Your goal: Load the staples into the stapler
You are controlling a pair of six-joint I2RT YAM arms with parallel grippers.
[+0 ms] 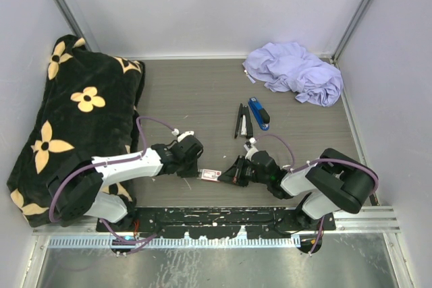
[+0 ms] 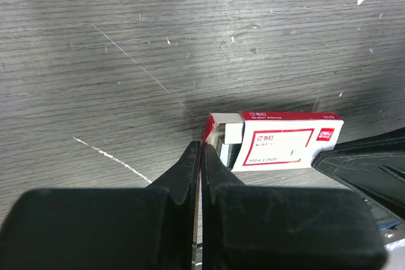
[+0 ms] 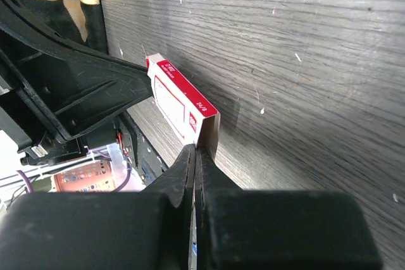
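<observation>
A red-and-white staple box [image 2: 278, 143] lies low over the table between my grippers, its left end open with silvery staples partly visible in the left wrist view. My left gripper is shut, its tips at the red end flap. My right gripper is shut on the box's other end. An open black stapler [image 1: 243, 121] lies above the grippers in the top view, beside a blue-and-black stapler [image 1: 259, 112].
A lavender cloth [image 1: 297, 72] is heaped at the back right. A dark floral cushion [image 1: 84, 99] fills the left side. The back middle of the table [image 1: 189, 85] is clear.
</observation>
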